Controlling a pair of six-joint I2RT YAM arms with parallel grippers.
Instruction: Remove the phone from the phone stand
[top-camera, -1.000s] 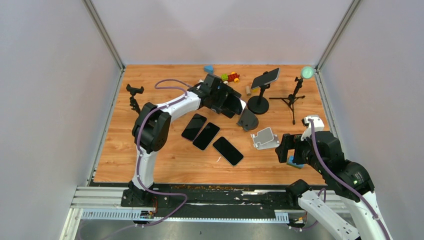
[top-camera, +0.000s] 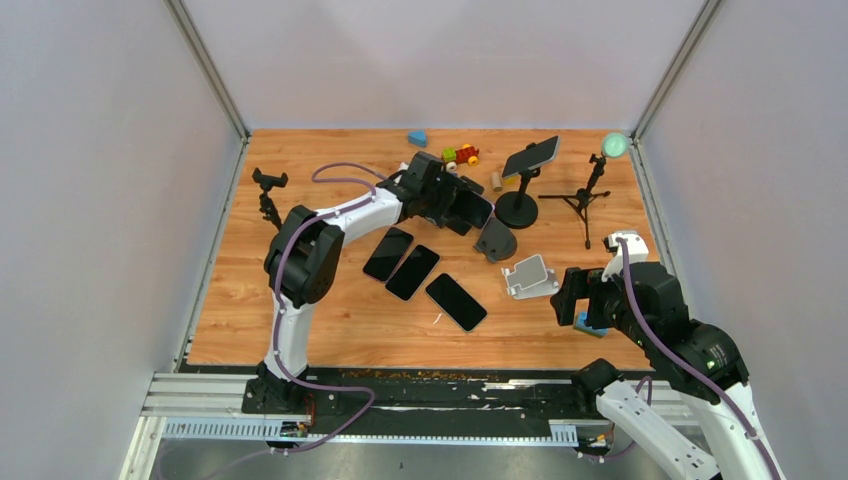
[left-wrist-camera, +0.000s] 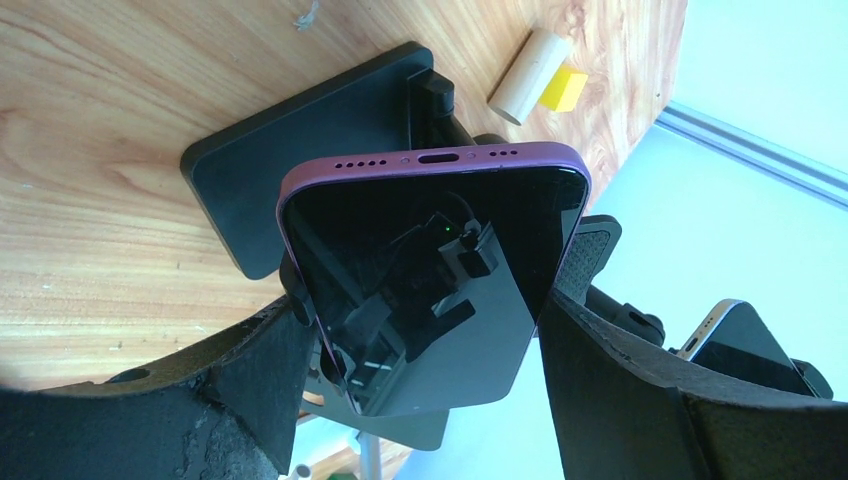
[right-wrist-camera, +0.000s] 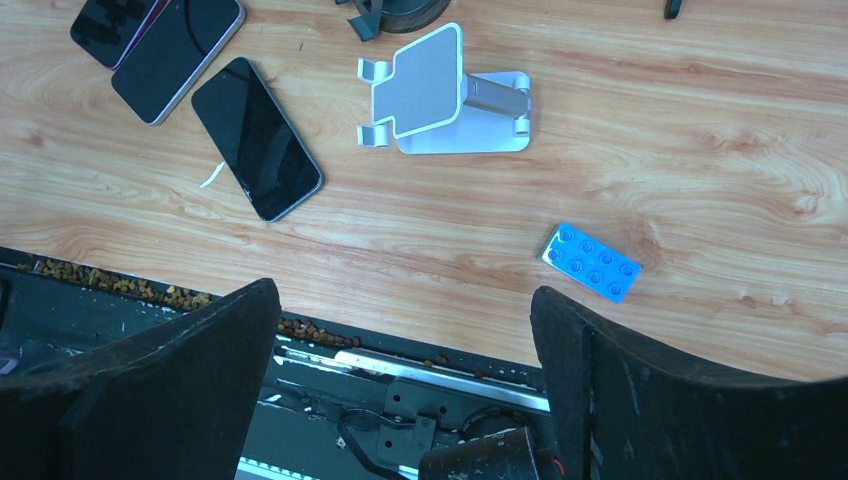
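Note:
A purple-edged phone (left-wrist-camera: 430, 270) rests on a stand, its dark screen facing the left wrist camera. The left gripper reaches around it, one finger close along each long edge; whether both press on it cannot be told. From above, this phone (top-camera: 470, 208) shows just beyond the left gripper (top-camera: 448, 190), whose arm partly hides the stand. Over the front right of the table, the right gripper is open and empty, well away from the phone.
Three phones lie flat. An empty silver stand (right-wrist-camera: 430, 85) and a blue brick (right-wrist-camera: 590, 262) are at the right. Another phone (top-camera: 532, 157) sits on a black stand behind, near a tripod (top-camera: 590, 190). The table's front left is clear.
The left gripper's fingers have opened a little away from the phone, and the phone has shifted very slightly right. The right arm has stayed still.

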